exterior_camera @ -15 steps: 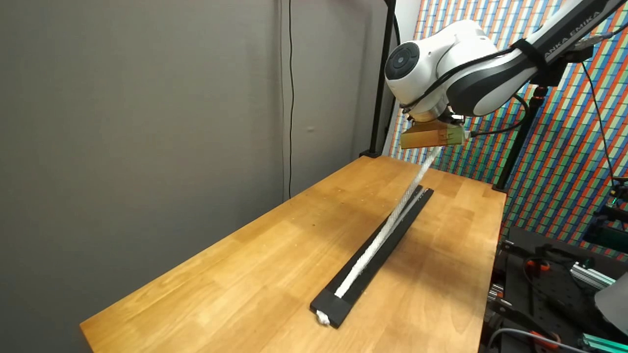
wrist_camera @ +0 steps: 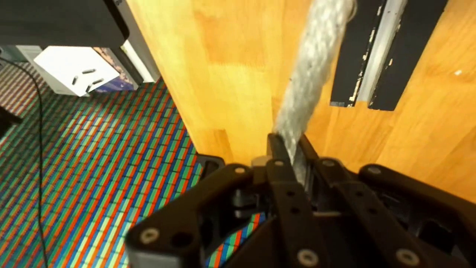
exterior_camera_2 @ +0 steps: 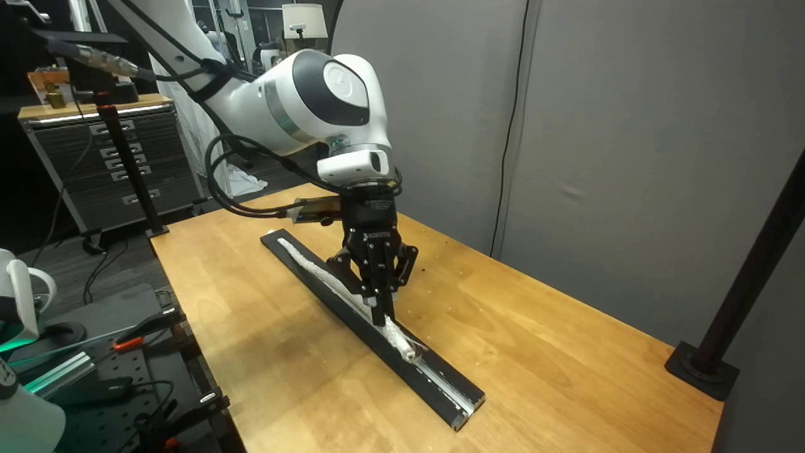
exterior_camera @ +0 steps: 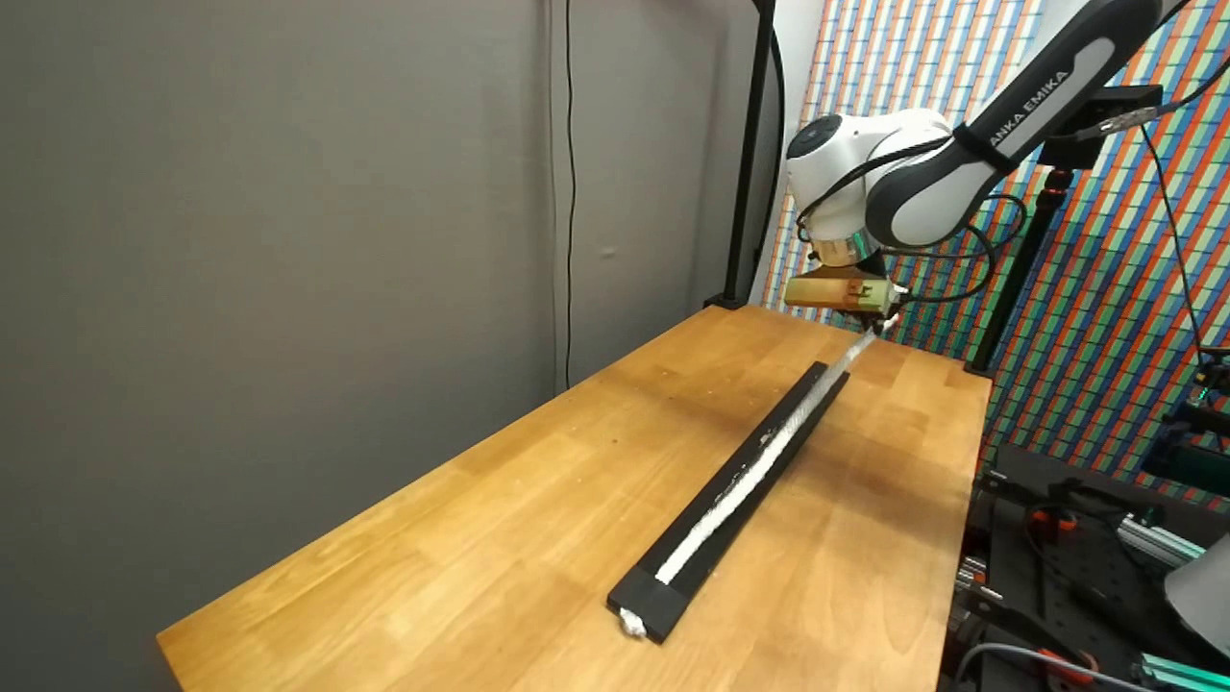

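Note:
A white rope (exterior_camera: pixel 750 477) runs along a black grooved bar (exterior_camera: pixel 626 586) on the wooden table. Its knotted end (exterior_camera: pixel 633 623) sticks out at the bar's near end, past a black cover. Toward the bar's other end the rope rises to my gripper (exterior_camera_2: pixel 383 313), which is shut on it, and a short free tail (exterior_camera_2: pixel 405 347) pokes out beyond the fingers. In the wrist view the rope (wrist_camera: pixel 312 67) comes down between the fingers of my gripper, left of the bare metal groove (wrist_camera: pixel 379 62). Whether the held stretch touches the bar is unclear.
Around the bar the table (exterior_camera_2: pixel 543 332) is clear. A black post (exterior_camera_2: pixel 709 355) stands at one corner, and another post (exterior_camera_2: pixel 139 173) at the table's far left corner. Equipment on a dark pegboard (exterior_camera_2: pixel 136 377) sits below the table's side. A cable loops by the arm.
My gripper has come down and slightly to the right in exterior view 1, still holding the rope. The rope, which slanted well above the groove, now lies lower and along it.

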